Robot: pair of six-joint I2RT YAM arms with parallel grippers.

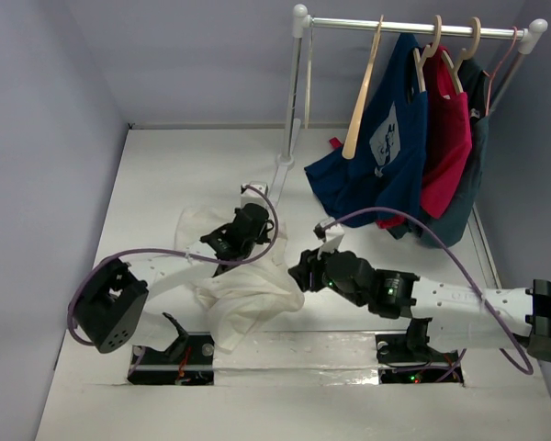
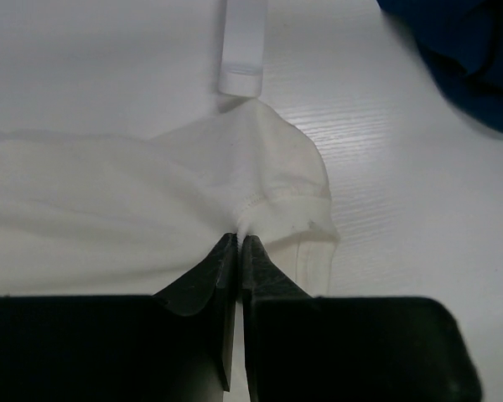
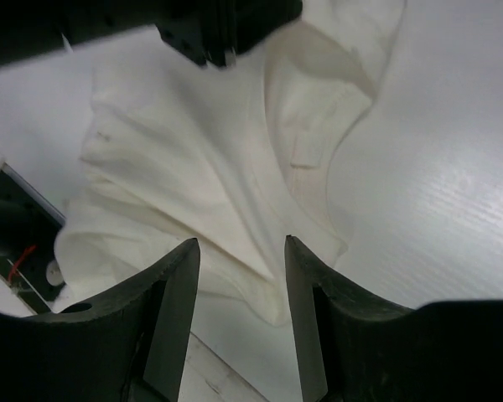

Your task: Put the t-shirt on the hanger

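The cream t shirt (image 1: 248, 299) lies crumpled on the table at left, partly under my left arm. My left gripper is shut near the shirt's edge, a fold of the cloth running into its fingertips. To the right of the shirt, my right gripper (image 1: 297, 276) hovers close to its lower right edge. Its fingers (image 3: 178, 285) stand apart in the right wrist view, with the shirt (image 3: 193, 159) beyond them and nothing gripped. An empty wooden hanger (image 1: 362, 96) hangs from the rack's rail (image 1: 413, 28).
Blue (image 1: 386, 138), red (image 1: 448, 129) and dark green garments (image 1: 468, 175) hang at the right of the rack. The rack's white foot (image 2: 242, 50) lies just beyond the shirt. Bare table (image 1: 156, 175) shows at the back left.
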